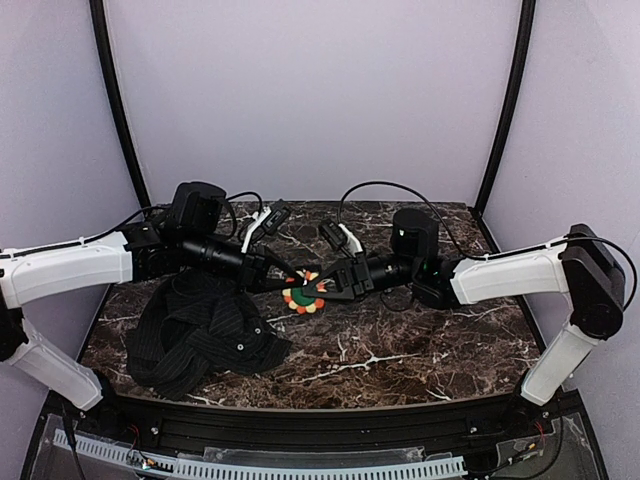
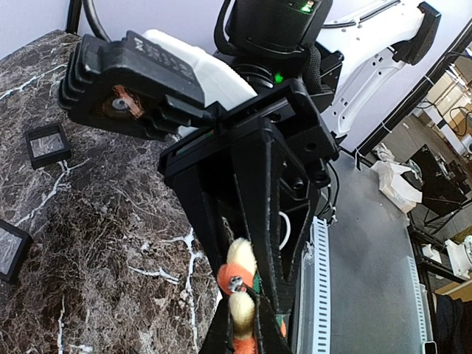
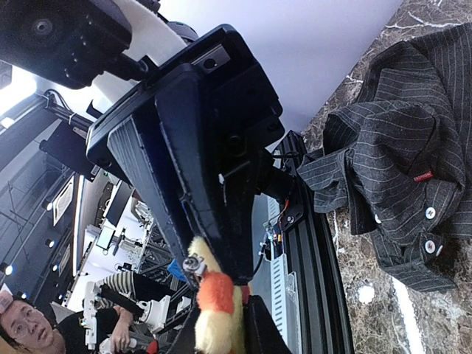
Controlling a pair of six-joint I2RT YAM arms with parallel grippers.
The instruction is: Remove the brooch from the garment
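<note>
A flower brooch (image 1: 306,300) with cream and orange felt petals, a green centre and a metal pin is held in the air between my grippers, in the middle of the top view. My left gripper (image 1: 298,283) and my right gripper (image 1: 312,286) meet at it, both shut on it; in the left wrist view the brooch (image 2: 240,317) sits between the fingertips. The dark pinstriped garment (image 1: 200,330) lies crumpled on the marble table at the left, apart from the brooch, with buttons and a red tag in the right wrist view.
The marble table (image 1: 440,350) is clear at the front right. Two small dark square frames (image 2: 48,158) lie on the table in the left wrist view. A black rail (image 1: 320,415) runs along the front edge. A person (image 3: 37,328) is in view beyond the table.
</note>
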